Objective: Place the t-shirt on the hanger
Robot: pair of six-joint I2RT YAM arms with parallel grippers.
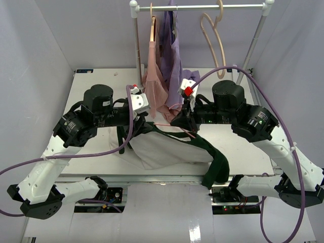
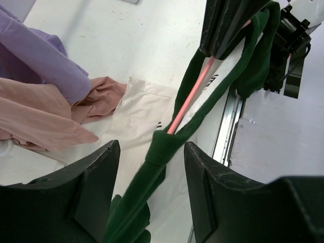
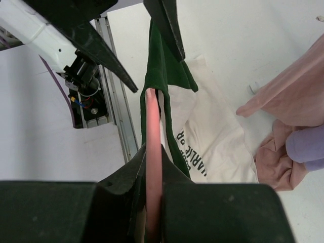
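A white T-shirt (image 1: 167, 154) with green trim (image 2: 158, 154) and dark lettering lies low over the white table's front half. My right gripper (image 1: 179, 121) is shut on a pink hanger (image 3: 153, 147), whose bar runs into the green neckband, lifted toward my left side. My left gripper (image 1: 144, 121) hovers at the neckband; in the left wrist view its fingers (image 2: 86, 197) stand open around the green fabric, where the pink bar ends.
A white rail (image 1: 238, 6) across the back carries pink (image 1: 154, 71) and purple (image 1: 172, 66) garments and an empty wooden hanger (image 1: 220, 50). The table (image 1: 88, 96) is bare at the back left.
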